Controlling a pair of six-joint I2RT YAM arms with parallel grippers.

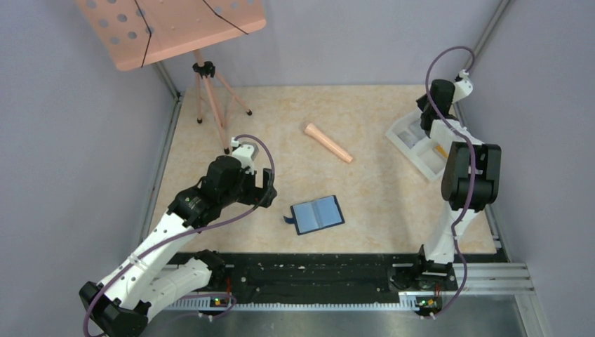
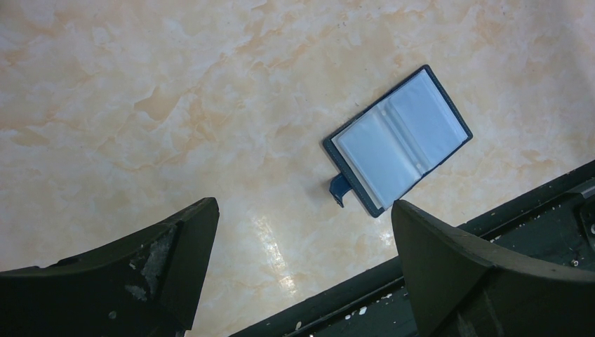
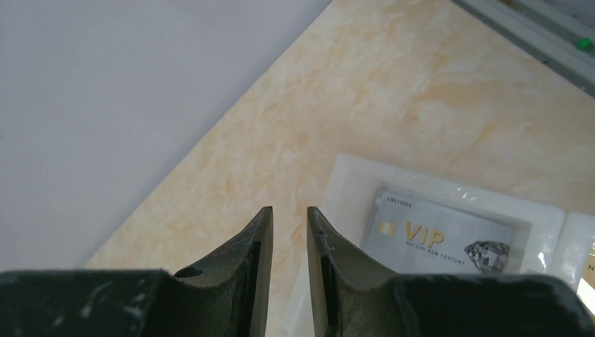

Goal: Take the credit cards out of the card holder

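Observation:
The dark blue card holder (image 1: 318, 214) lies open near the front edge, showing pale sleeves (image 2: 393, 144) in the left wrist view; whether cards are inside I cannot tell. My left gripper (image 1: 266, 187) is open above the table, left of the holder. My right gripper is part open, narrowly, above the white tray (image 1: 400, 144) at the right, with nothing visible between its fingertips. In the right wrist view a silver VIP card (image 3: 438, 239) lies in one compartment of that tray.
A peach-pink tapered rod (image 1: 328, 142) lies mid-table. A pink easel (image 1: 214, 105) stands at the back left. The walls border the table closely at right and back. The middle-front of the table holds the card holder.

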